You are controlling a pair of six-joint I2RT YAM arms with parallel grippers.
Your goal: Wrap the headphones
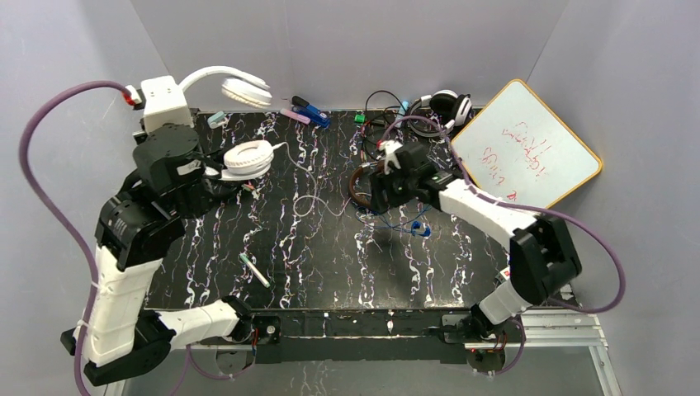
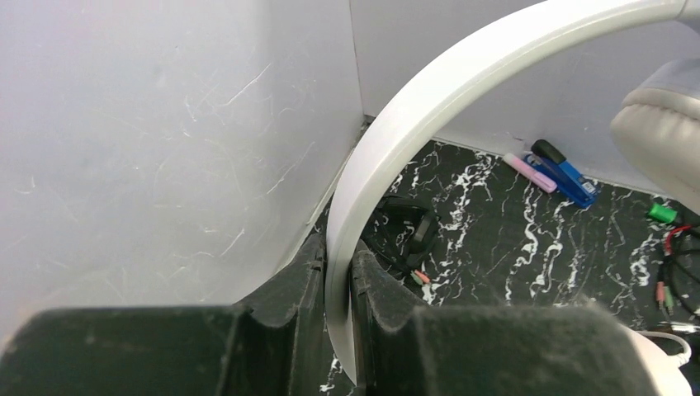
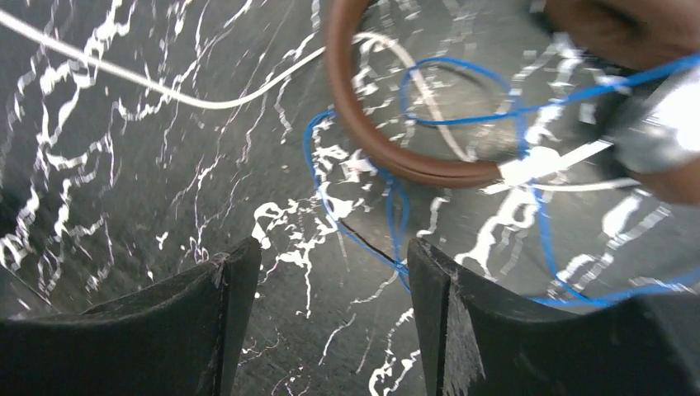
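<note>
White headphones (image 1: 248,157) hang raised at the left of the top view, their two ear cups facing right. My left gripper is shut on their white headband (image 2: 429,99). A thin white cable (image 1: 312,186) runs from the lower cup down to the table and toward the brown headphones (image 3: 388,157). Over those brown headphones stands my right gripper, open, with nothing between its fingers. The white cable (image 3: 198,101) passes through the brown headband's loop in the right wrist view. A blue cable (image 3: 355,235) tangles around the same spot.
Black-and-white headphones (image 1: 446,106) and a coil of black cable (image 1: 378,124) lie at the back. A whiteboard (image 1: 528,140) leans at the right. A marker (image 1: 254,271) rests at the front left; the front middle is clear.
</note>
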